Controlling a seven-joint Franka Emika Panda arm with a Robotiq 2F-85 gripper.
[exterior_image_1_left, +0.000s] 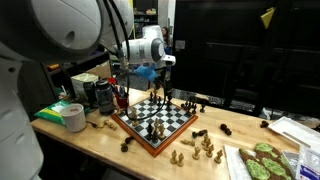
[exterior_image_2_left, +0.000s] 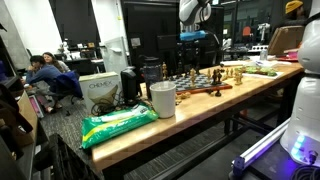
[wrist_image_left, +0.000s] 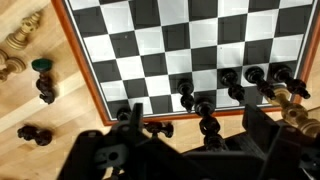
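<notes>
A black-and-white chessboard (wrist_image_left: 154, 64) with a brown border fills much of the wrist view. My gripper is open above its near edge, its two dark fingers wide apart. Between them in the picture stand dark chess pieces, one (wrist_image_left: 186, 95) on a square and another (wrist_image_left: 209, 125) by the border. No contact with either finger shows. Further dark pieces (wrist_image_left: 255, 74) line the board to the right. In exterior view 1 the chessboard (exterior_image_1_left: 172, 118) lies on the wooden table with pieces around it.
Light pieces (exterior_image_1_left: 196, 153) stand loose on the table beside the board. A white mug (exterior_image_1_left: 73, 117) and dark jars are at the left; a green-and-brown item (exterior_image_1_left: 262, 163) lies front right. Beyond the table people are sitting.
</notes>
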